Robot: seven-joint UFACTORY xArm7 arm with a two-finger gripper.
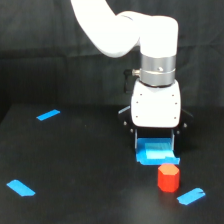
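Observation:
My gripper (155, 120) is at the right of the camera view, lowered over a small blue-rimmed box (157, 158) with a pale interior. Its dark fingers hang at or just above the box; whether they are open or shut is unclear. A red hexagonal block (168, 178) sits just in front of the box.
Blue tape strips lie on the black surface at back left (49, 114), front left (21, 188) and front right (191, 196). The middle and left of the surface are clear.

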